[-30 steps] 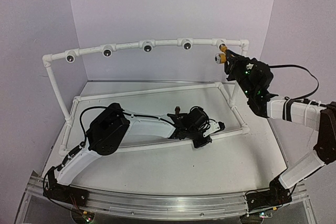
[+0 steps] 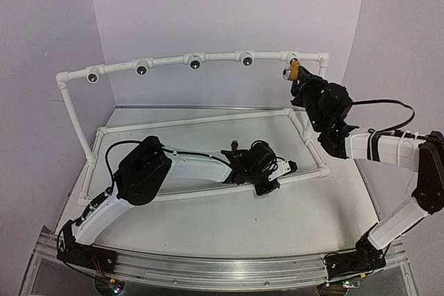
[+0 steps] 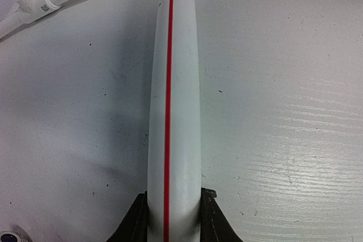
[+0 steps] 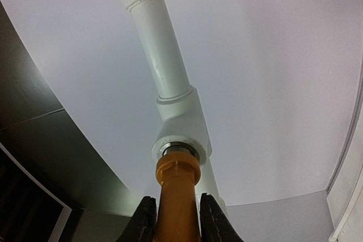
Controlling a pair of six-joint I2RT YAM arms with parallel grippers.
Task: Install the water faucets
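Observation:
An orange faucet is held between the fingers of my right gripper, which is shut on its body. Its metal thread sits at the mouth of the white tee; how deep it goes I cannot tell. From above, the faucet shows just below the rightmost tee on the top pipe. Low at the front, my left gripper is shut on the white lower pipe with the red stripe, one finger along each side.
Several other tees along the top pipe, such as the leftmost tee, have dark round openings facing forward. A small brown object stands behind the left arm, mostly hidden. White board in front of the frame is clear.
Over the last second my right gripper and forearm have shifted slightly left, and the faucet's body has turned a little at the tee. The left arm and the pipe frame look unmoved.

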